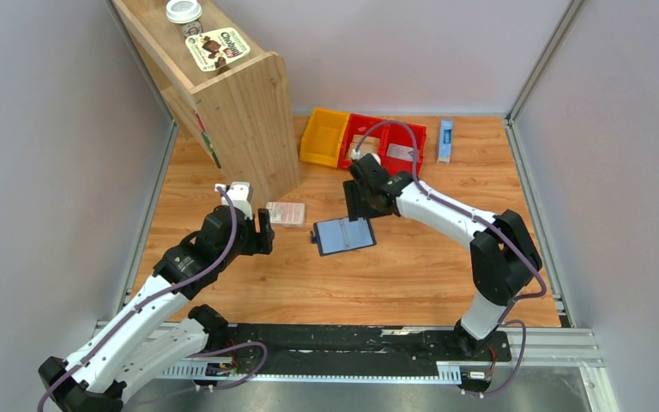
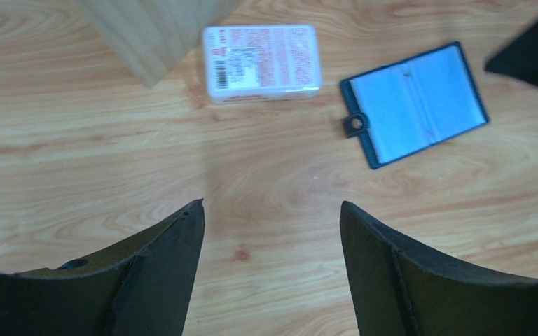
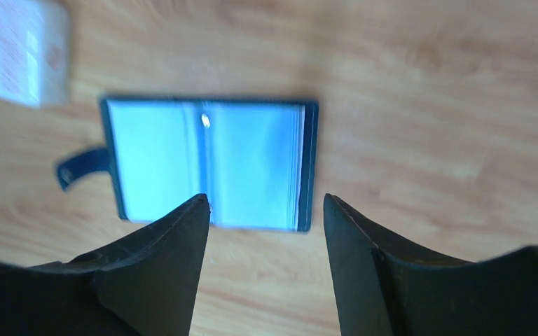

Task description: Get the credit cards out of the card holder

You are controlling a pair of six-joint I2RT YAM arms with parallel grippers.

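The card holder (image 1: pixel 335 239) lies open on the table, light blue inside with a dark cover and a clasp strap on its left; in the left wrist view the holder (image 2: pixel 410 105) is upper right. My right gripper (image 1: pixel 356 202) is open above it, and the holder (image 3: pixel 249 161) sits left of centre just beyond its fingertips (image 3: pixel 340 217). My left gripper (image 1: pixel 257 232) is open over bare wood, left of the holder. I cannot tell separate cards apart inside it.
A clear case (image 1: pixel 286 215) lies at the foot of the wooden cabinet (image 1: pixel 244 129). Yellow (image 1: pixel 317 137) and red bins stand at the back, with a blue box (image 1: pixel 444 146) to their right. The front of the table is clear.
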